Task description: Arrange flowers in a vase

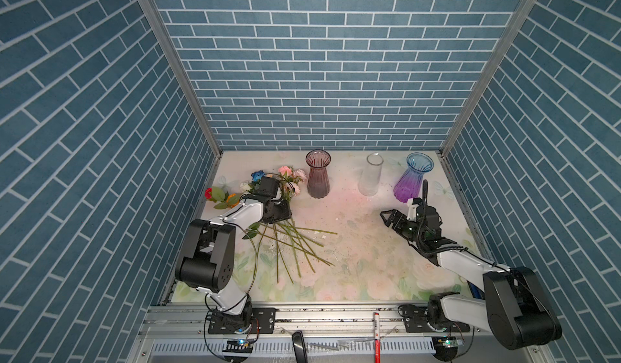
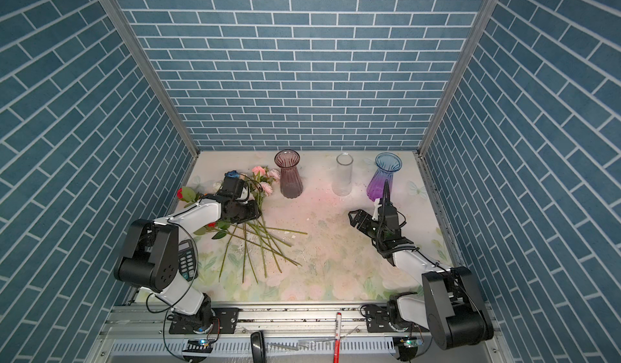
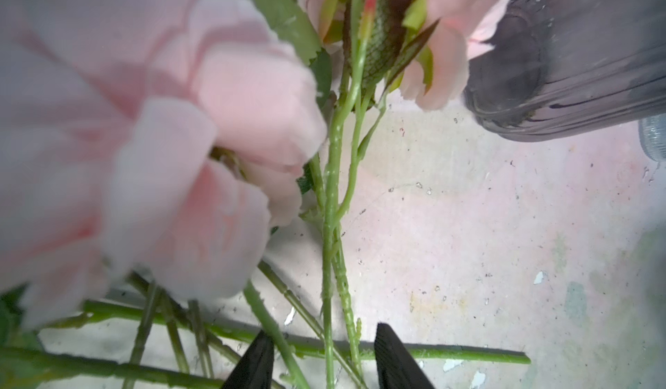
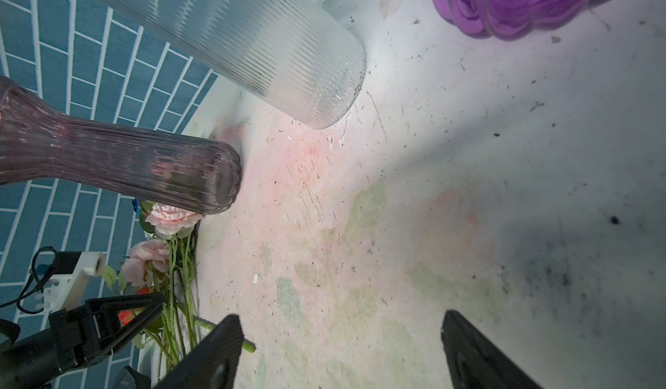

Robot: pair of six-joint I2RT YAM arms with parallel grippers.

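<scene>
Artificial flowers lie in a pile on the left of the table, pink roses (image 2: 265,187) at the back and green stems (image 2: 284,246) fanned toward the front. My left gripper hangs over the stems, part open, with stems visible between its fingertips; whether any is gripped is unclear. A smoky pink vase (image 1: 318,176), a clear glass vase (image 1: 370,176) and a blue-purple vase (image 1: 408,180) stand upright along the back. My right gripper is open and empty, low in front of the right-hand vases.
The table's middle and front right (image 1: 362,259) are clear. Brick-patterned walls enclose the back and sides. A dark object (image 2: 187,259) lies beside the left arm.
</scene>
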